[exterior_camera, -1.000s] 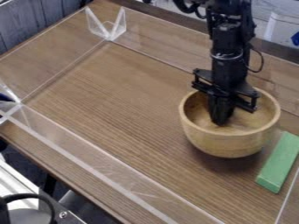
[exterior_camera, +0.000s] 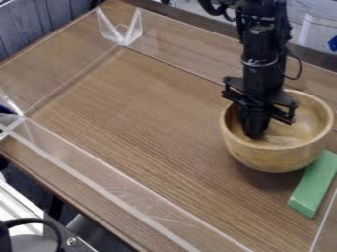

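A wooden bowl sits at the right of the wooden table. My black gripper reaches down into the bowl from above, near its left part. Its fingertips are dark and partly hidden by the bowl, so whether they are open or shut, or touching the bowl, is hard to tell.
A green block lies right beside the bowl, toward the front. A clear plastic piece is at the back left. Black cables and a white object are at the lower left corner. The table's middle and left are clear.
The bowl and my gripper in it have shifted slightly to the right over the last second. The green block looks unmoved.
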